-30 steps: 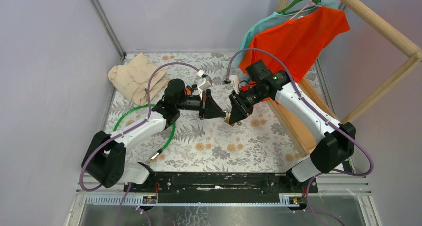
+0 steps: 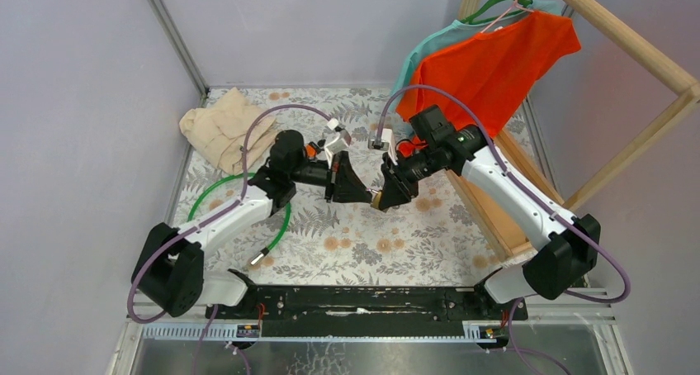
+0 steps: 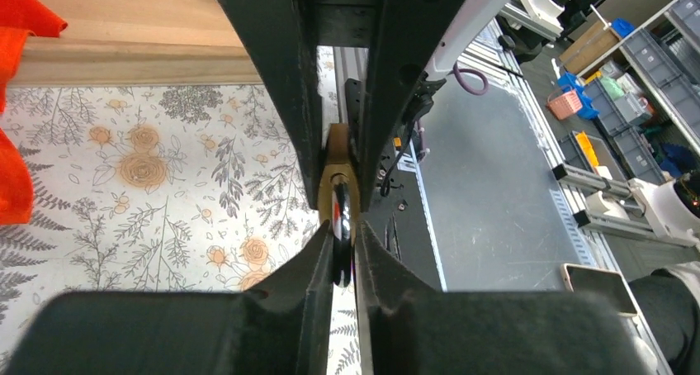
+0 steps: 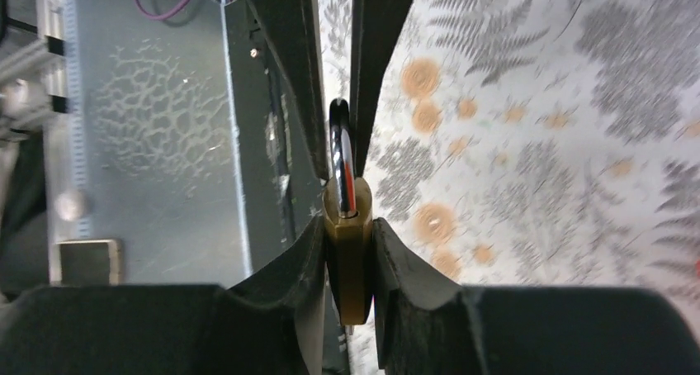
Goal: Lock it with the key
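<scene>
A brass padlock [image 4: 351,268] with a chrome shackle [image 4: 342,152] is held in my right gripper [image 2: 384,197], which is shut on its body, as the right wrist view shows. My left gripper [image 2: 363,195] meets it head-on near the middle of the workspace, its fingertips at the shackle. In the left wrist view the shackle [image 3: 341,243] lies between or just at the left fingertips; whether they grip it is unclear. No key can be clearly made out.
An orange shirt [image 2: 479,69] and a teal shirt hang on a wooden rack at the right. A beige cloth [image 2: 223,127] and a green hose [image 2: 281,230] lie at the left. Floral table surface is clear toward the front middle.
Both grippers with the padlock have shifted slightly toward the front and my right arm's elbow has moved a little outward; the left arm moved slightly.
</scene>
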